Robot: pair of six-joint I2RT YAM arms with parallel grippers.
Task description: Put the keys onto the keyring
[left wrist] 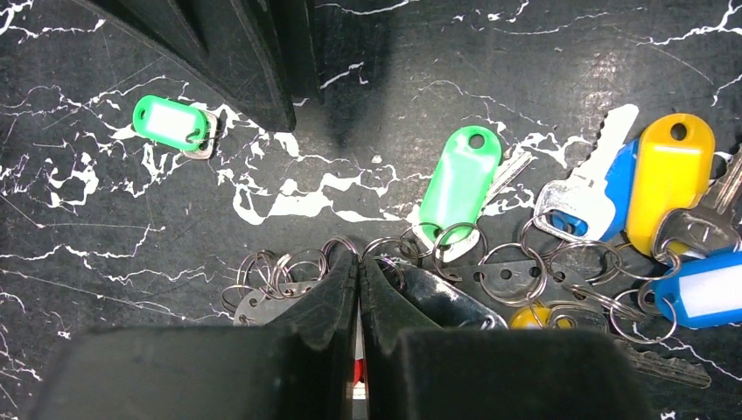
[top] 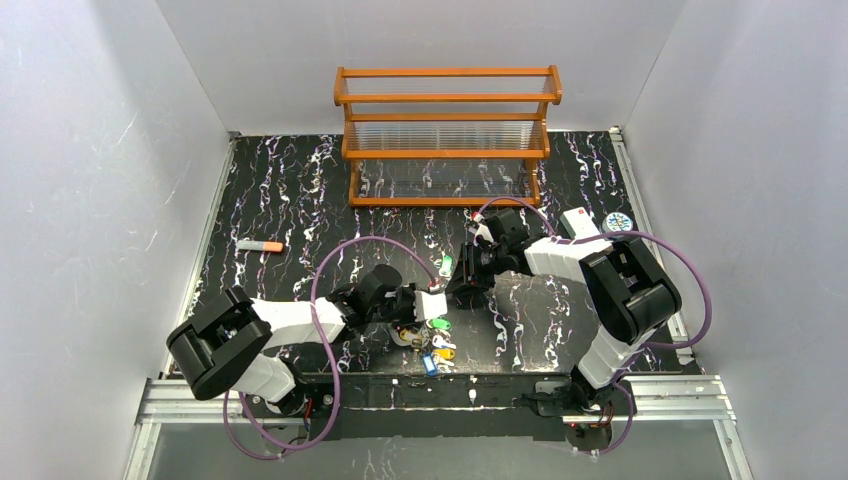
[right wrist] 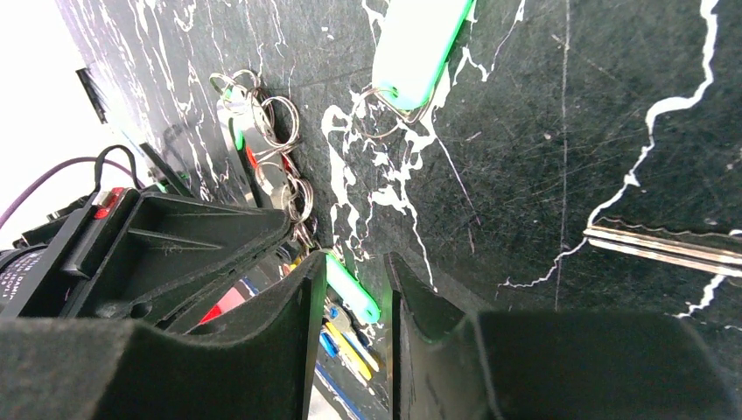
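Observation:
A metal key holder point(left wrist: 475, 282) with several rings lies at the front middle of the table. Green point(left wrist: 459, 179), yellow point(left wrist: 674, 179) and blue point(left wrist: 707, 289) tags with keys point(left wrist: 582, 197) are bunched along its right side. My left gripper is shut over the holder, with nothing visible between its fingers; it hides part of the holder. Apart from the bunch lies a green tag point(right wrist: 420, 52) with a small ring. My right gripper is partly open and empty, its fingers point(left wrist: 278, 109) hanging near that loose tag.
At the right of the right wrist view is a long metal piece point(right wrist: 656, 245), probably a key. A wooden rack point(top: 447, 155) stands at the back. An orange-and-grey object point(top: 260, 245) lies far left; a white box point(top: 580, 225) stands far right. Both table sides have free room.

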